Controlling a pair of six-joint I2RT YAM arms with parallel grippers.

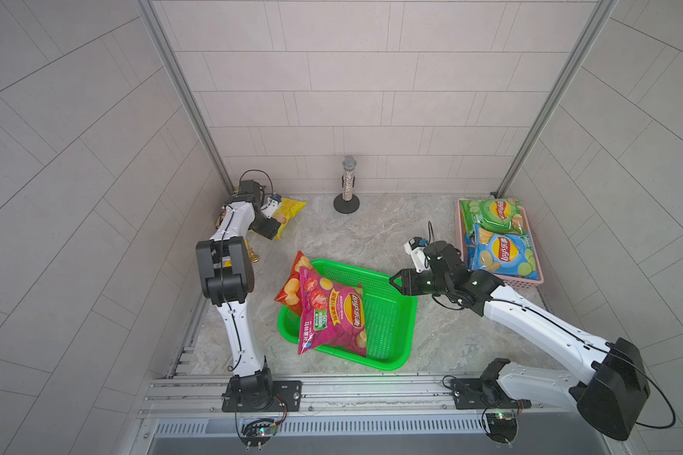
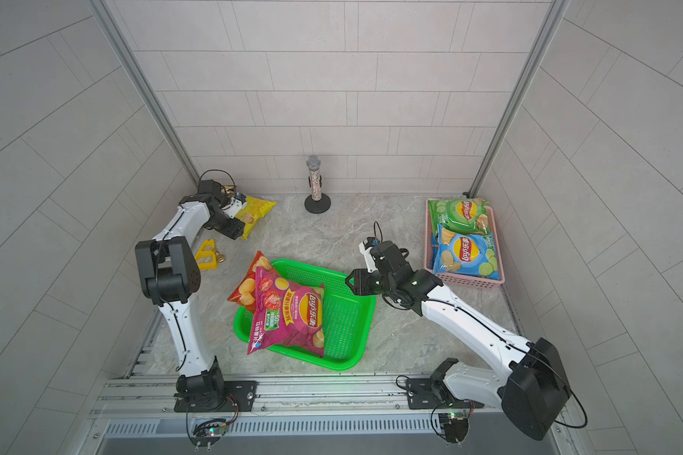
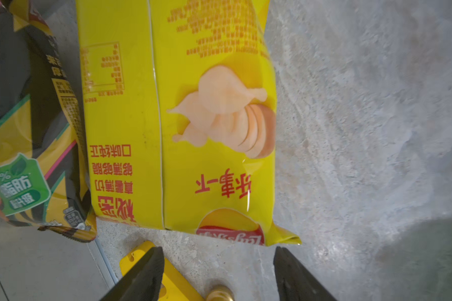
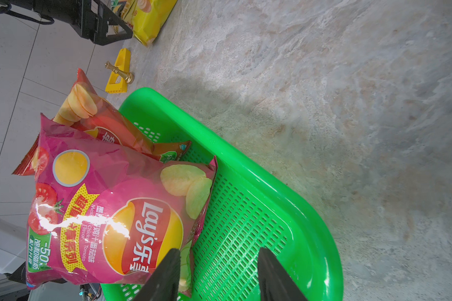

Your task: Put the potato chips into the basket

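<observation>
A yellow chip bag (image 3: 216,150) lies on the table at the back left. My left gripper is over its near end, fingers spread apart with no bag between them in the left wrist view. A dark chip bag (image 3: 30,130) lies left of the yellow one, mostly hidden in the top left view. In the green basket (image 1: 394,333) rests a pink chip bag (image 1: 334,311), leaning over the left rim. An orange chip bag (image 4: 105,123) is partly behind it. My right gripper hovers by the basket's right side, open and empty.
A pink basket (image 1: 508,281) with green and blue chip bags stands at the right. A tube (image 1: 348,185) on a black stand stands at the back. Beside the left arm lies a yellow stand (image 2: 205,255). The table's middle back is clear except for the tube.
</observation>
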